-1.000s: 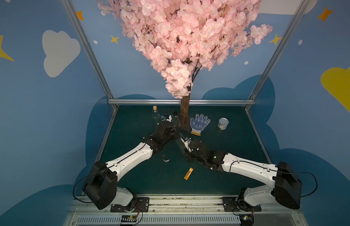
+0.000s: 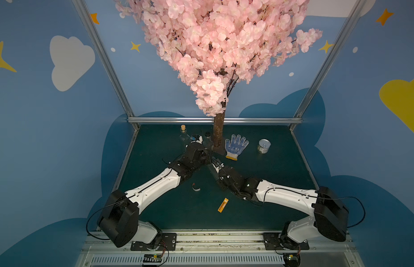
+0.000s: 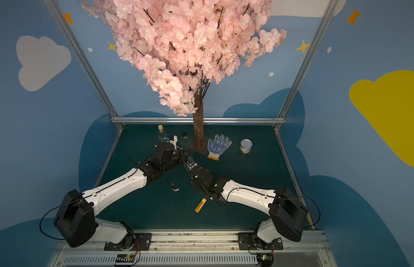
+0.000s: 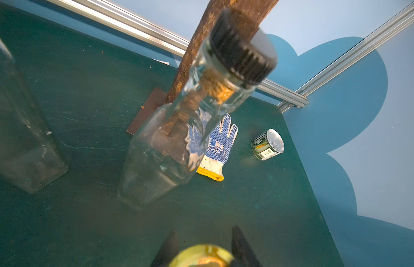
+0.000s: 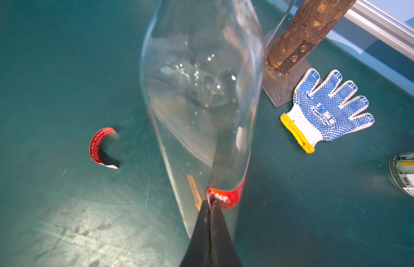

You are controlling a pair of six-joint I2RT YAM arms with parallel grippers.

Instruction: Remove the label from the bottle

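Note:
A clear glass bottle fills the middle of the right wrist view, held slanted above the table. My left gripper is shut on its top end, where a gold cap shows between the fingers. A red label still wraps part of the bottle's lower side. My right gripper is shut, its tips against the label's left edge; whether that edge is pinched, I cannot tell. A curled red label strip lies on the table. From above, the arms largely hide the bottle.
Behind the left gripper stand a black-capped bottle and a corked bottle. A glove and a can lie right of the tree trunk. An orange packet lies up front; the front right is clear.
My right arm has shifted slightly left, its gripper coming a little further along the bottle toward the left gripper. The left arm looks unmoved.

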